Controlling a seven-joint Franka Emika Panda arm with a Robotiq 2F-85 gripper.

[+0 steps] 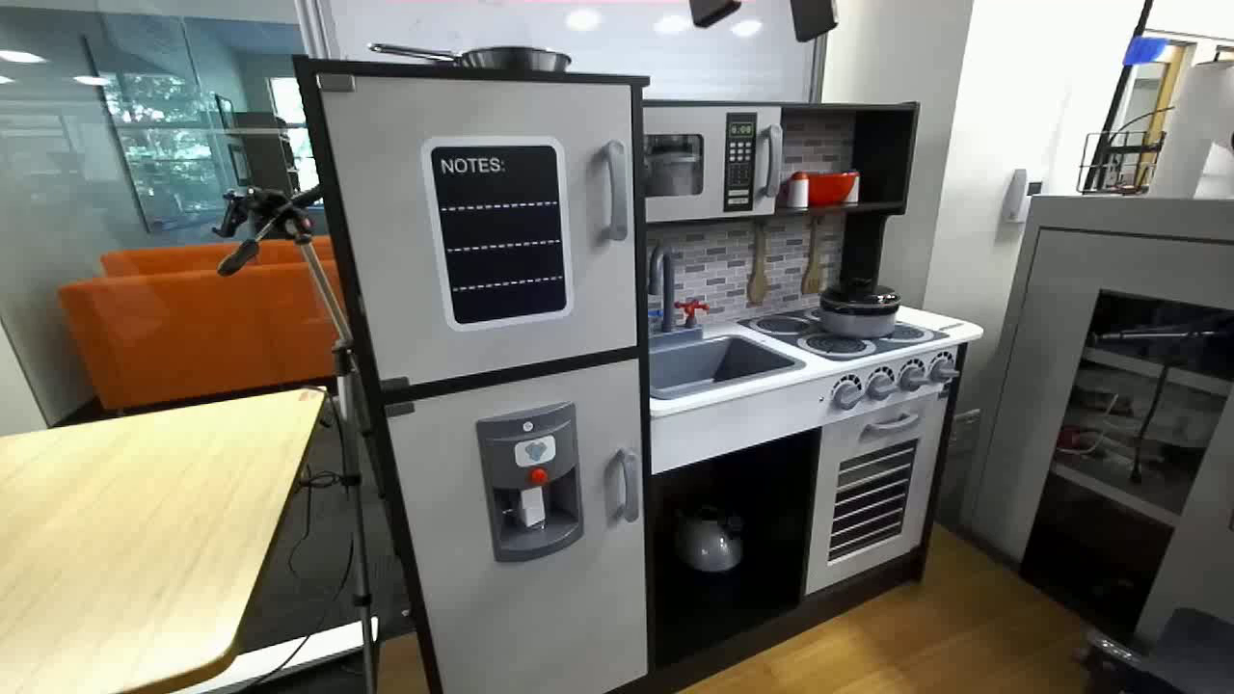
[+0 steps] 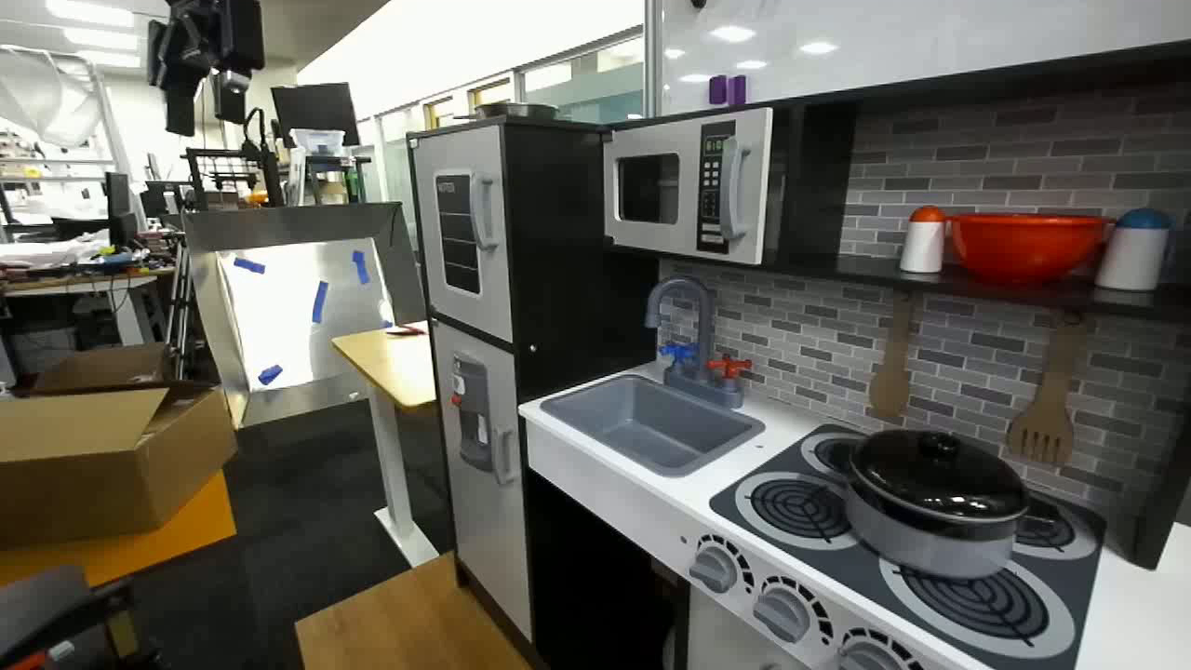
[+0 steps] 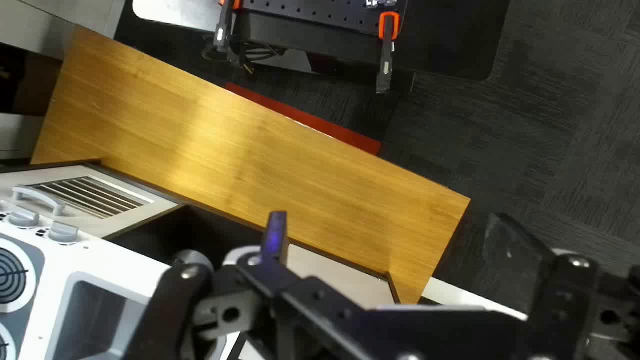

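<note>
My gripper is open in the wrist view, its two fingers spread far apart with nothing between them. It hangs high above the toy kitchen, at the upper left of the second exterior view [image 2: 206, 112]. Only its fingertips [image 1: 813, 17] dip into the top of the first exterior view. A grey pot with a black lid [image 2: 938, 491] sits on the stove. The microwave [image 1: 711, 162] and both fridge doors [image 1: 382, 254] look closed. The sink [image 2: 653, 424] appears empty. A kettle [image 1: 708, 540] stands in the open lower cabinet.
A shelf holds a red bowl [image 2: 1022, 247] between two shakers. Wooden utensils [image 2: 889, 374] hang below it. A pan [image 1: 509, 58] rests atop the fridge. A wooden table [image 1: 139, 520] and a tripod [image 1: 347, 382] stand left of the fridge; a grey cabinet [image 1: 1041, 266] stands right.
</note>
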